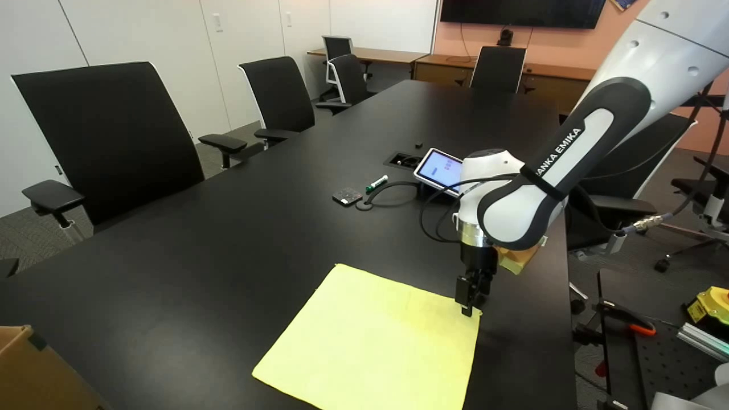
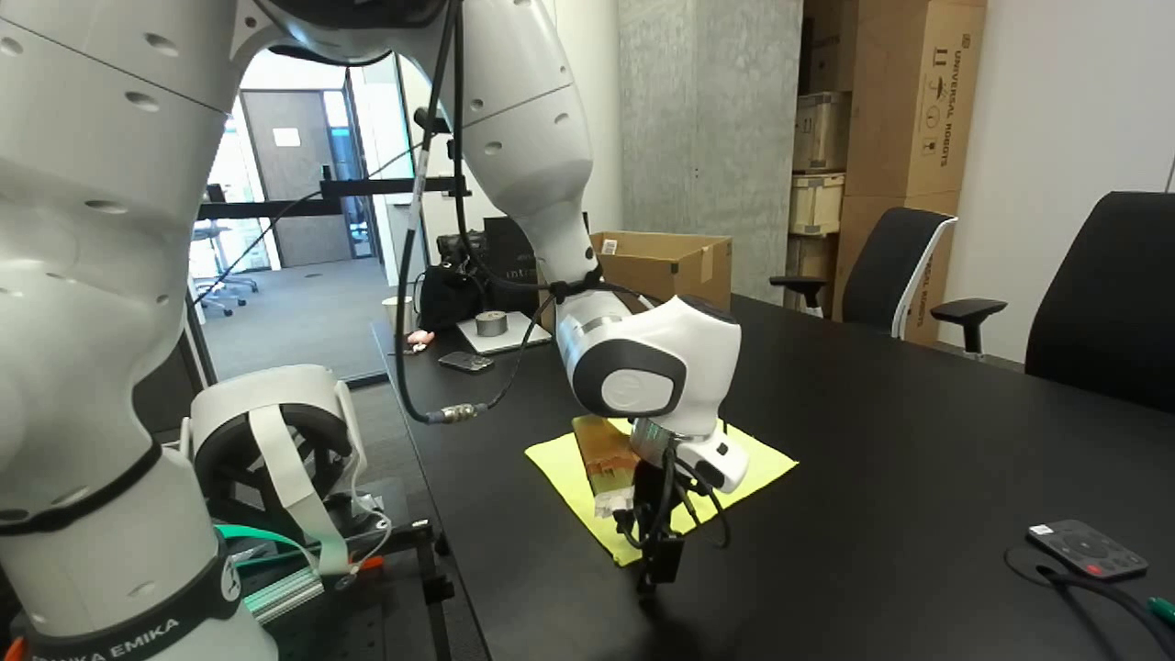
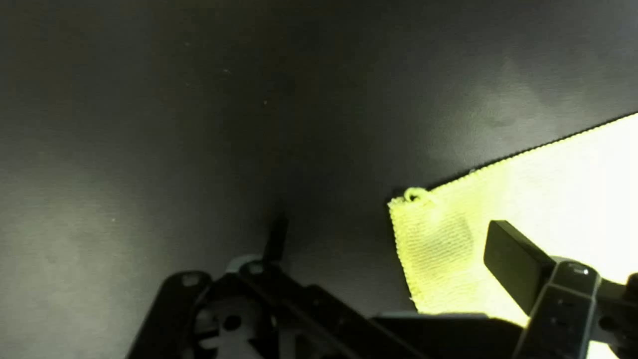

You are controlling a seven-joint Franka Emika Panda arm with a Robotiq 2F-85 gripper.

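Observation:
A yellow cloth (image 1: pixel 376 341) lies flat on the dark table. Over its far right corner, in exterior view 1, hangs my gripper (image 1: pixel 469 304), pointing down. The wrist view shows the fingers wide open, one finger (image 3: pixel 515 263) over the cloth (image 3: pixel 460 251) and the other above bare table. Between them in that view is the cloth's corner, with a small loop of thread at its tip; nothing is gripped. Exterior view 2 has the gripper (image 2: pixel 652 556) in front of the cloth (image 2: pixel 556 463), hiding part of it. Whether the fingertips touch the table is unclear.
By the gripper, a brown and yellow block-like item (image 1: pixel 517 257) is fixed to my arm. Farther back are a tablet (image 1: pixel 439 168), a green marker (image 1: pixel 376 183) and a small dark device (image 1: pixel 347 197). A cardboard box (image 1: pixel 41 372) stands at the near left. Table left of the cloth is clear.

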